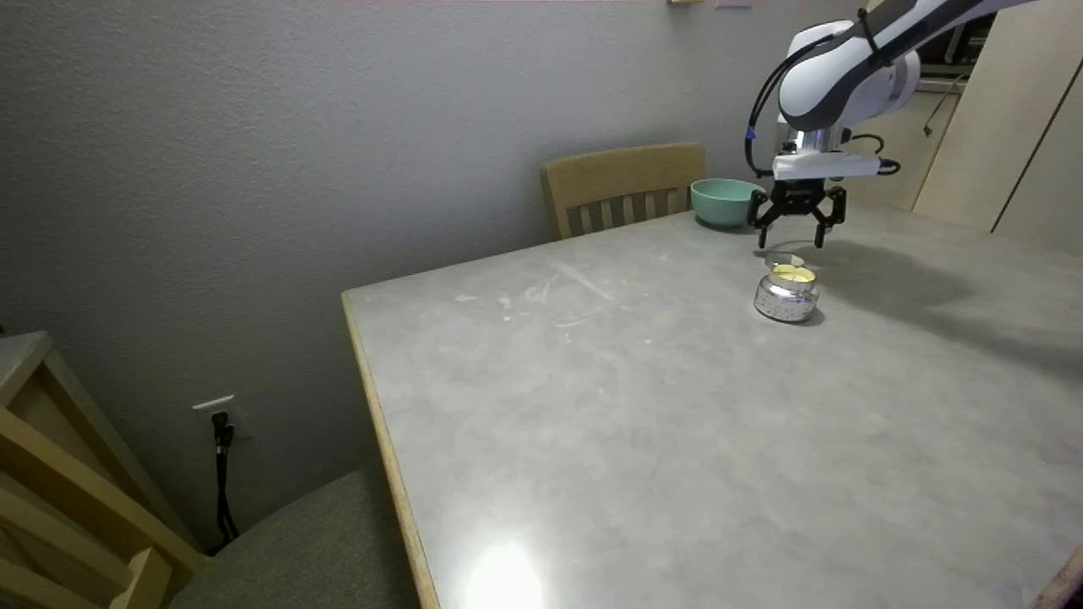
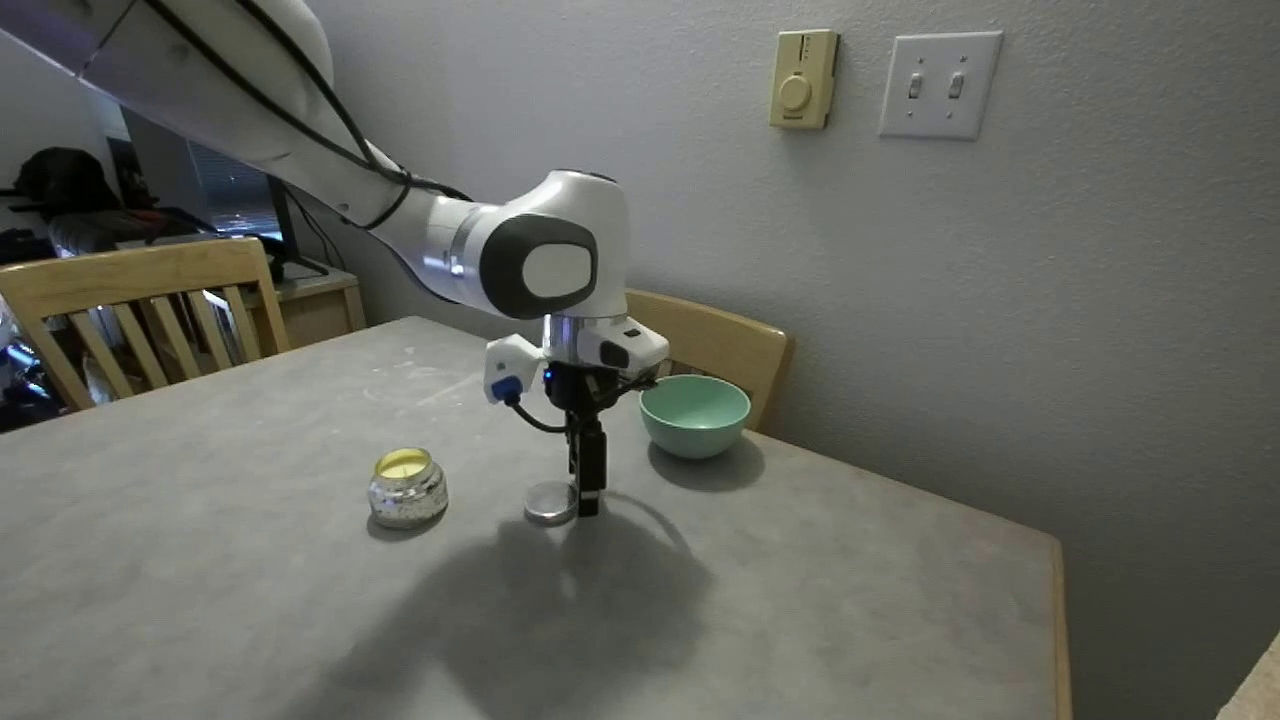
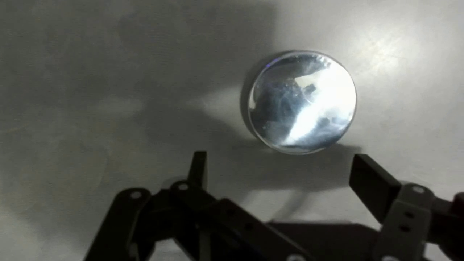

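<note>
A round, shiny silver lid (image 3: 302, 104) lies flat on the grey table, ahead of my fingertips in the wrist view. My gripper is open and empty, its two black fingers spread wide apart. In the second exterior view the gripper (image 2: 587, 510) hangs low over the table, just right of the lid (image 2: 551, 503). A silver speckled candle jar (image 2: 408, 490) with yellow wax stands uncovered to the left of the lid. From the first exterior view, the jar (image 1: 787, 294) partly hides the lid (image 1: 783, 260).
A green bowl (image 2: 695, 416) stands near the table's wall-side edge, close to the arm. Behind it is a wooden chair (image 1: 624, 183). Most of the grey table (image 1: 650, 426) is bare.
</note>
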